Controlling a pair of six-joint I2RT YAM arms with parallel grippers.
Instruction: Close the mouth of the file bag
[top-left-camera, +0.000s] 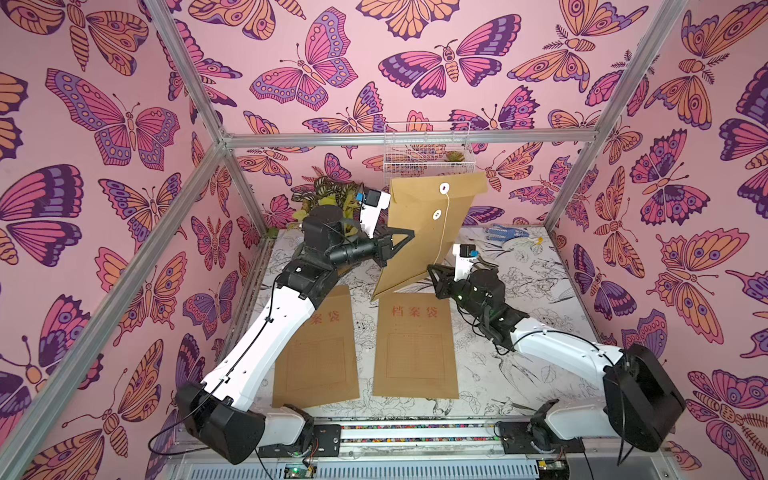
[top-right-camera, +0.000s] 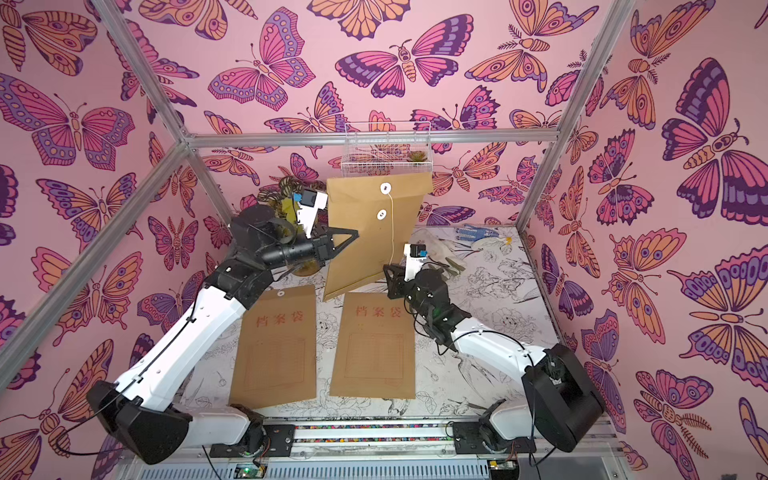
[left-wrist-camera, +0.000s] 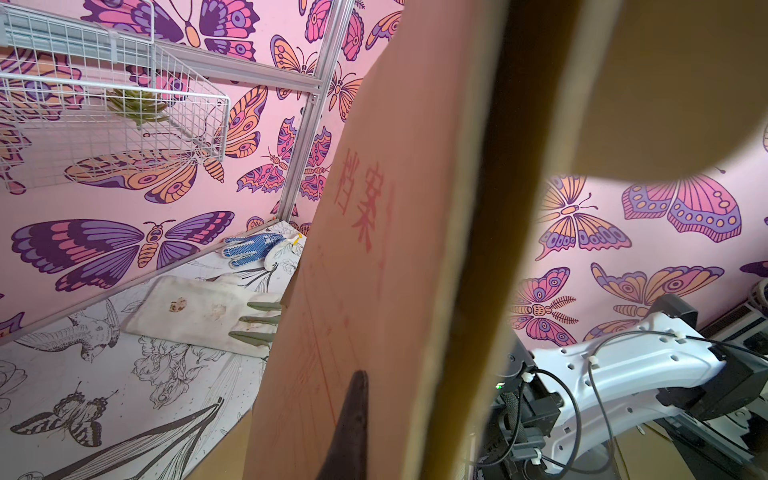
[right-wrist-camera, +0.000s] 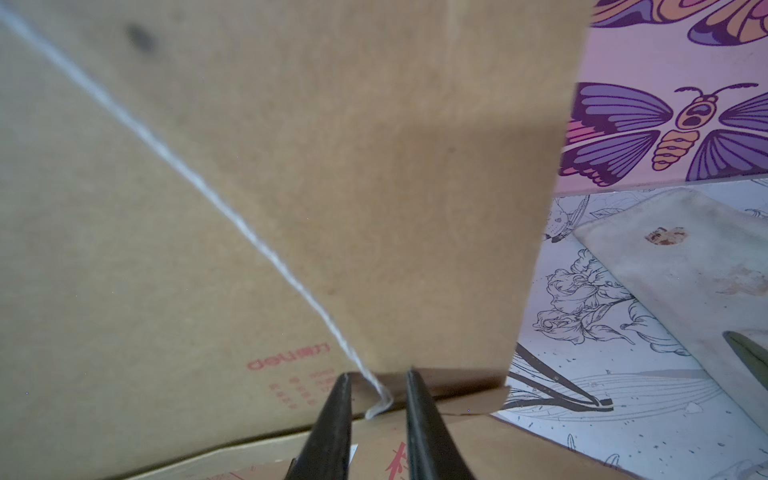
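A kraft file bag (top-left-camera: 416, 216) is held upright with its flap at the top, two white button discs (top-right-camera: 385, 188) and a white string (right-wrist-camera: 280, 268) hanging down its face. My left gripper (top-left-camera: 406, 236) is shut on the bag's side edge, which fills much of the left wrist view. Below and to the right, my right gripper is open at the bag's lower part, its two fingertips either side of the string's loose lower end. The fingers look apart, with the string showing in the gap.
Two flat file bags (top-left-camera: 416, 352) (top-right-camera: 272, 352) lie at the front. A wire basket (top-right-camera: 360, 164) and plants (top-left-camera: 320, 200) stand at the back. Gloves (left-wrist-camera: 200, 312) (top-left-camera: 504, 233) lie at the back right. The table's right side is fairly clear.
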